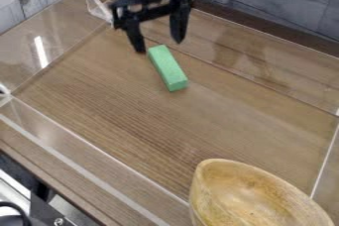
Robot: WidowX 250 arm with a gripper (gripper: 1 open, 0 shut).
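Note:
My gripper point(154, 30) is at the top centre of the view, its dark fingers open and spread wide above a green block point(166, 67). The block is long and thin and lies flat on the wooden table point(93, 131), apart from the fingers as far as I can tell.
A large yellow bowl point(259, 200) stands at the bottom right. A cable runs along the left edge, and a clear plastic piece lies at the top left. The middle and right of the table are otherwise clear.

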